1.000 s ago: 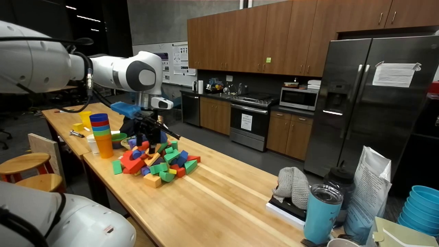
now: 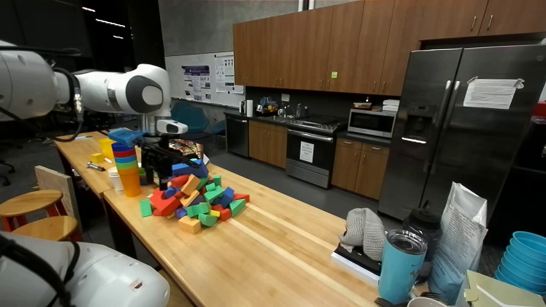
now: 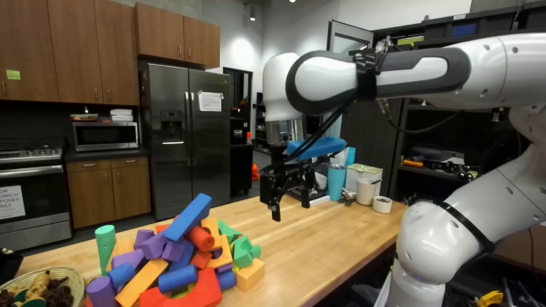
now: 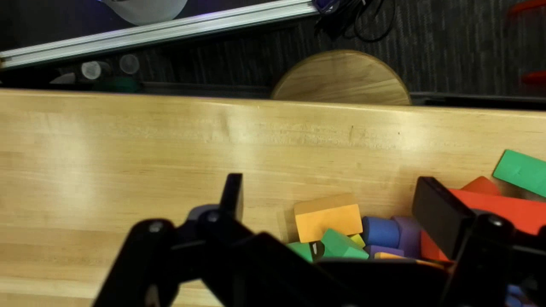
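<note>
A heap of coloured toy blocks (image 2: pixel 199 202) lies on the wooden table, with red, green, blue, orange and purple pieces tumbled together. On its top a long blue block (image 3: pixel 188 217) rests tilted. My gripper is open, its two black fingers wide apart, and nothing is held between them. Below it in the wrist view lie an orange block (image 4: pixel 327 219) and a green block (image 4: pixel 341 245), next to bare table. In exterior view 1 the gripper (image 2: pixel 155 181) appears at the left of the heap, close to the stacked cups; exterior view 2 shows the gripper (image 3: pixel 290 209) raised above the tabletop.
A stack of coloured cups (image 2: pixel 126 169) stands left of the heap. A wicker basket (image 3: pixel 76 281) is at the heap's left side too. A blue tumbler (image 2: pixel 402 266), grey cloth (image 2: pixel 364 233) and bag (image 2: pixel 458 240) occupy the far end. Mid-table is clear.
In exterior view 1 the arm and gripper have moved left, from over the heap to beside the cups. The blue block on top is now uncovered, while the green bowl is mostly hidden.
</note>
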